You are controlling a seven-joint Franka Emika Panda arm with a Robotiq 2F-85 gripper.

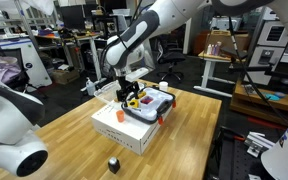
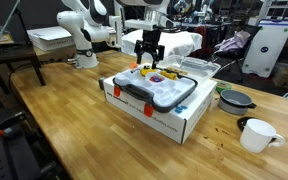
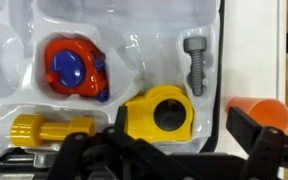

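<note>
Over the grey tray of a toy case hangs my gripper, its two dark fingers spread apart. Directly below it, in the wrist view, a yellow tape measure with a black disc sits in its compartment, partly overlapped by the left finger. Nothing shows held between the fingers. Left of the tape lies a yellow hammer-shaped piece; a red and blue toy rests above that. A dark grey screw stands in a slot at upper right. An orange cup is partly behind the right finger.
The case lies on a white box on the wooden table. A white mug and a grey pot stand to one side in the second exterior view. A small black object sits nearer the front; much tabletop is bare.
</note>
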